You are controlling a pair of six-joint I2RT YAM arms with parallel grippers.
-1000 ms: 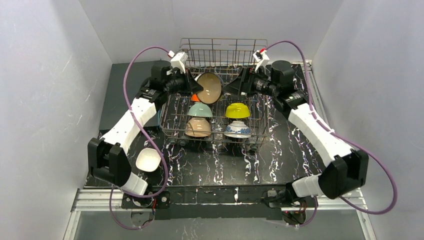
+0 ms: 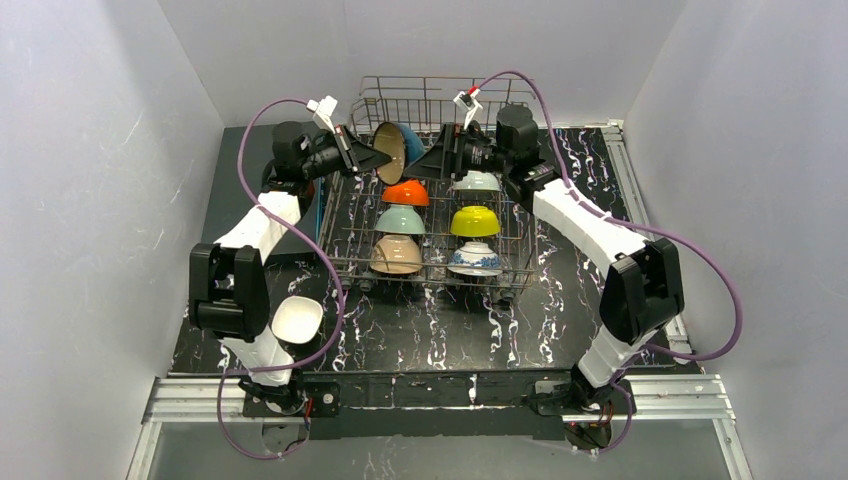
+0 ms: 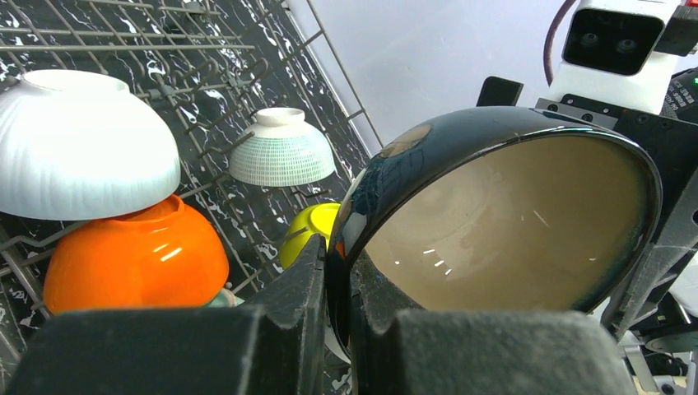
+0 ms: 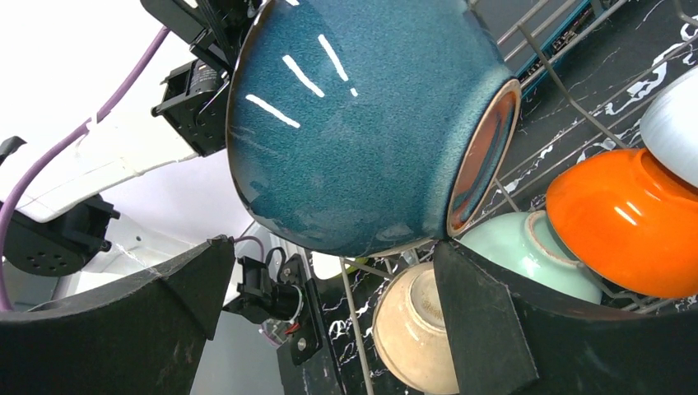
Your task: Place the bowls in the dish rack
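Observation:
A blue bowl with tan inside [image 2: 391,150] is held on edge above the rack by my left gripper [image 2: 377,160], shut on its rim; in the left wrist view that rim [image 3: 387,173] rises from between the fingers. My right gripper [image 2: 428,165] stands open beside the bowl's blue outside [image 4: 346,140], its fingers below it in the right wrist view. In the rack [image 2: 525,265], upside-down bowls sit: orange [image 2: 405,193], pale green [image 2: 400,220], beige [image 2: 396,255], yellow [image 2: 475,222], white-and-blue [image 2: 474,262], a pale one [image 2: 476,182] and a white one [image 3: 82,148].
A small white square bowl [image 2: 297,319] lies on the counter at the front left. A dark mat [image 2: 232,180] is left of the rack. Side walls enclose the counter; its front middle is clear.
The held bowl has moved left and back, turning more edge-on. Both grippers moved left and back with it, the right one staying open beside it.

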